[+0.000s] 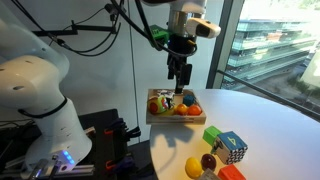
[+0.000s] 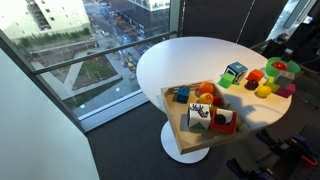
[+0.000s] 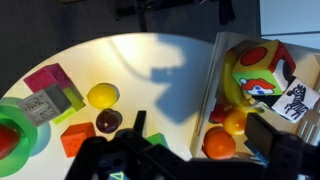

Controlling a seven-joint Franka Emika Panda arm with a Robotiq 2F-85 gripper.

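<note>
My gripper hangs above the table near the wooden box, empty, with its dark fingers spread wide in the wrist view. Inside the box are an orange, a smaller orange-yellow fruit, a red-and-yellow picture cube and a black-and-white zebra-pattern block. A blue block is at the box's far corner in exterior view 2. The finger on the right hides part of the box in the wrist view.
Loose on the white table are a yellow lemon, a dark plum, a red block, a grey block, a pink block, a green block and a blue patterned cube. A green bowl holds something red.
</note>
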